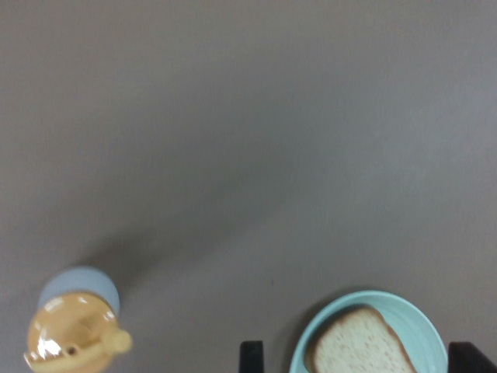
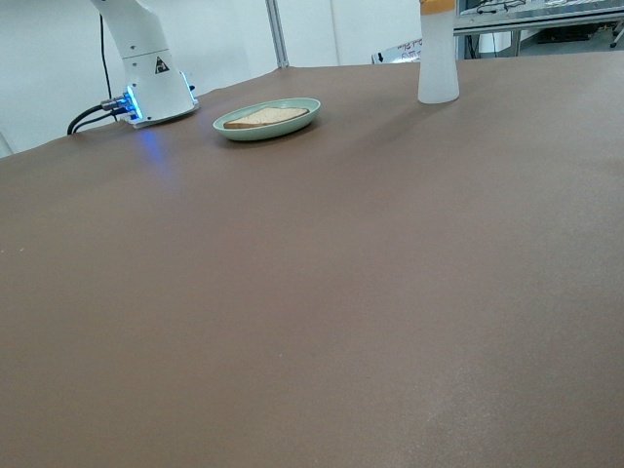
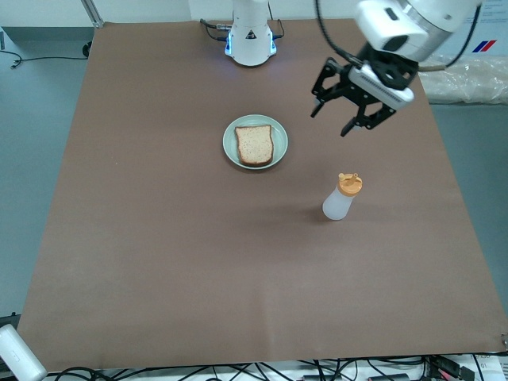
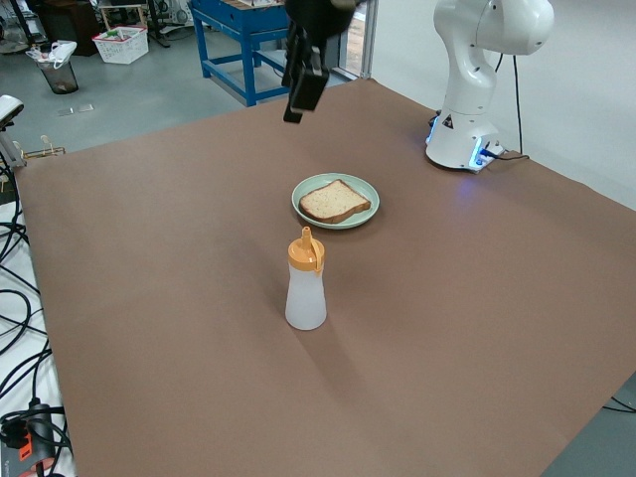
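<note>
A slice of bread (image 3: 254,145) lies on a pale green plate (image 3: 229,144), also seen in the right view (image 4: 368,194). A squeeze bottle (image 3: 337,205) with an orange cap stands upright on the table, apart from the plate; in the wrist view its cap (image 1: 74,334) is at lower left. My gripper (image 3: 327,119) hangs in the air above and to the right of the plate in the left view, open, its black fingertips at the bottom edge of the wrist view with the plate of bread seen between them.
The brown table (image 3: 159,238) is otherwise clear. A white robot base (image 3: 250,44) with cables stands at the back. Cables and equipment run along one table edge.
</note>
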